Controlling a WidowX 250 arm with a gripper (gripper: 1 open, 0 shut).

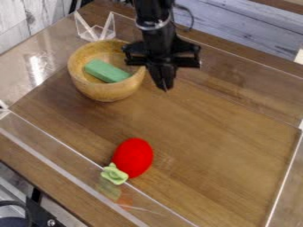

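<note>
A wooden bowl (106, 89) at the upper left holds a green block (106, 72). My black gripper (165, 74) hangs just right of the bowl, pointing down; whether anything is between its fingertips is hard to see, and none shows. In the lower left part of the table lie a red oval object (134, 156) and a small light-green piece (113, 174).
The wooden table (219, 151) is clear across the middle and right. A white wire-like object (97, 27) stands behind the bowl. The table's edges show at left and right.
</note>
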